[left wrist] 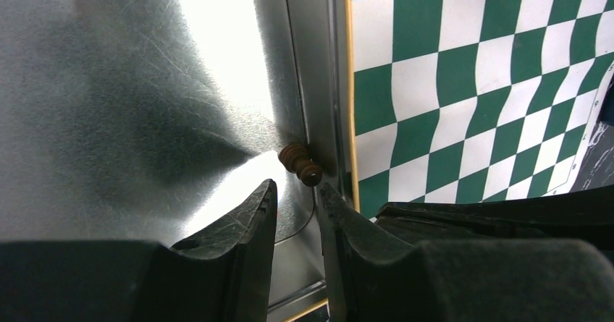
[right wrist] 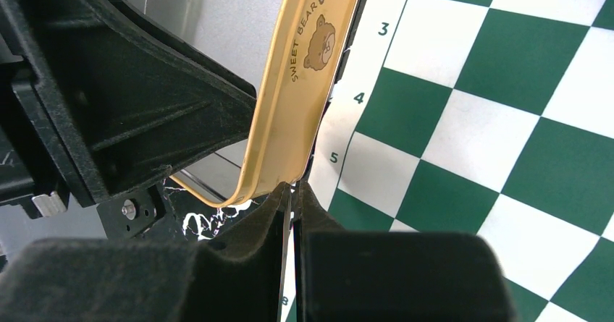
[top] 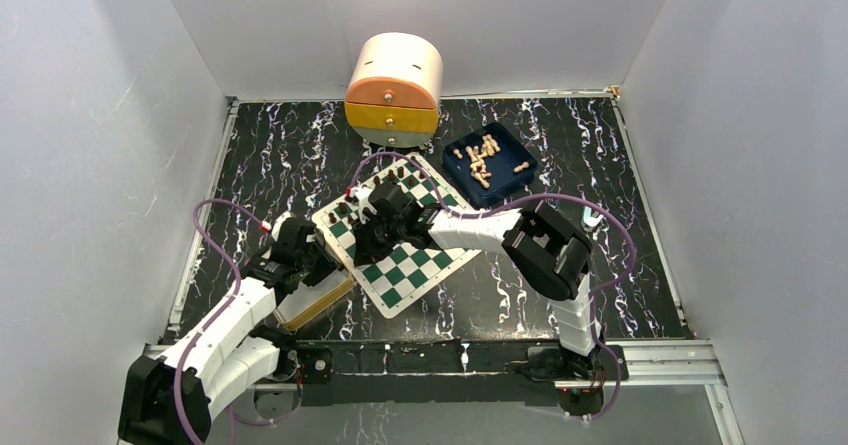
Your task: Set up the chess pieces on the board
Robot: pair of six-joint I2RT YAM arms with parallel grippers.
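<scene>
The green-and-white chessboard (top: 410, 275) carries dark pieces (top: 400, 173) along its back. Left of it lies a metal-floored box with yellow wall (top: 315, 305) (right wrist: 297, 119). In the left wrist view a dark brown piece (left wrist: 303, 166) lies inside, against the wall. My left gripper is just short of it, part open, nothing between its fingertips. My right gripper is shut at the box's rim beside the board; whether the rim is between its fingers is hard to tell.
A navy tray (top: 510, 145) of light pieces stands behind the board at right. A small drawer cabinet (top: 392, 85) stands at the back. The marble table (top: 570, 265) is clear at the right.
</scene>
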